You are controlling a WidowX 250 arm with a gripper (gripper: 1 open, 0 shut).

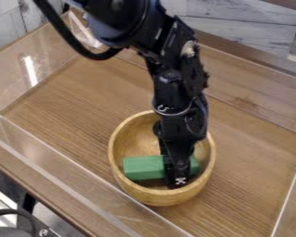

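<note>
A green block (145, 168) lies inside a round wooden bowl (129, 190) in the lower middle of the camera view. My black gripper (180, 169) reaches down into the bowl and is shut on the block, at the part right of its middle. The fingertips hide part of the block, and the arm covers the back of the bowl.
The bowl stands on a wooden table (64, 102) with clear raised walls along its edges. The left, back and right of the table are free. Dark cables show at the lower left, outside the table.
</note>
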